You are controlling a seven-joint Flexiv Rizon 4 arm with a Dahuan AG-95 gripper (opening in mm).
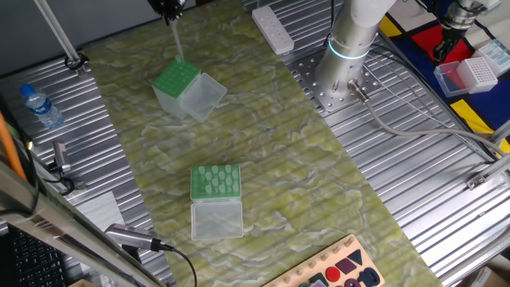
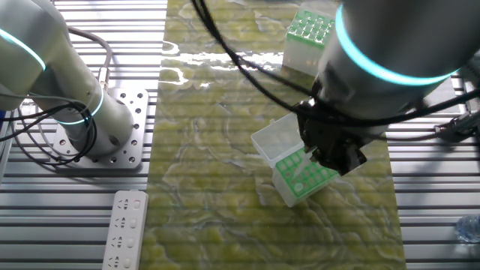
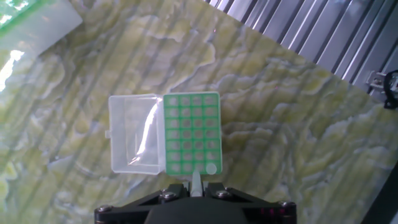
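Observation:
My gripper (image 1: 167, 9) is shut on a slim translucent pipette tip (image 1: 178, 40) that points down at the far edge of a green-topped rack (image 1: 177, 77). In the wrist view, the held tip (image 3: 196, 185) shows between the fingertips, just at the rack's near edge. Whether its lower end is inside a hole I cannot tell. One pale round tip end (image 3: 211, 168) shows in the corner hole of that rack; its other holes look empty. The rack's clear lid (image 3: 135, 134) is folded open beside it. A second green rack (image 1: 216, 182) holds several upright tips.
The second rack's open lid (image 1: 217, 220) lies towards the camera. A wooden shape board (image 1: 327, 269) is at the table's near end, and a power strip (image 1: 272, 30) lies beside the robot base (image 1: 331, 80). Marbled table surface between the two racks is clear.

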